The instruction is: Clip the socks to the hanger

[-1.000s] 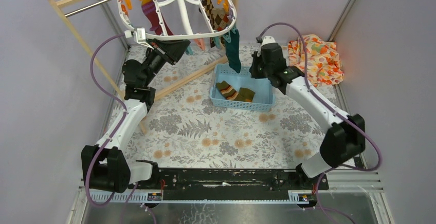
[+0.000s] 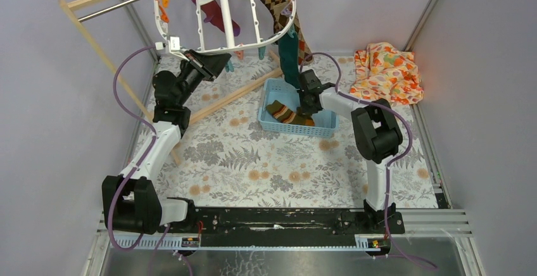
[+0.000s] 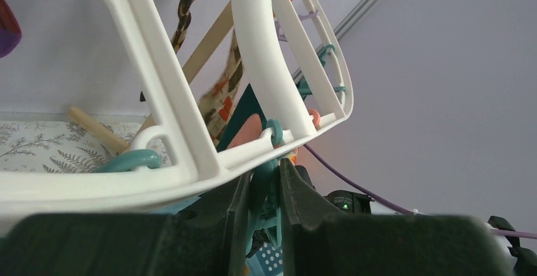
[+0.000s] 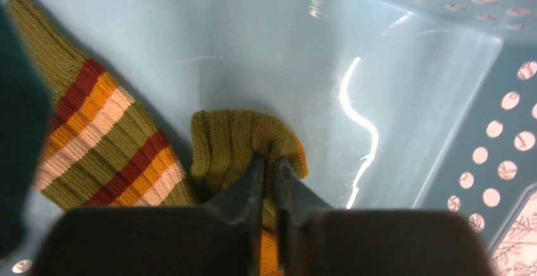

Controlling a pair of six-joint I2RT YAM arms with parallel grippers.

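Note:
The round white hanger [image 2: 229, 48] hangs from a wooden frame, with socks clipped on, including a teal sock [image 2: 289, 61]. My left gripper is at the hanger's near rim, its fingers around a teal clip; whether it is clamped is unclear. My right gripper is down in the blue basket [image 2: 269, 125], fingertips at the folded end of a striped olive sock [image 4: 225, 137], pinching or nearly pinching it; its grip is blurred. Another striped part of sock [image 4: 114, 156] lies to its left.
An orange floral cloth [image 2: 387, 73] is heaped at the back right. A wooden beam [image 2: 221, 102] lies across the table behind the basket. The front of the patterned table is clear.
My right arm has swung inward and lowered its gripper into the basket onto the sock. The hanger and its socks have swayed slightly; my left arm has barely moved.

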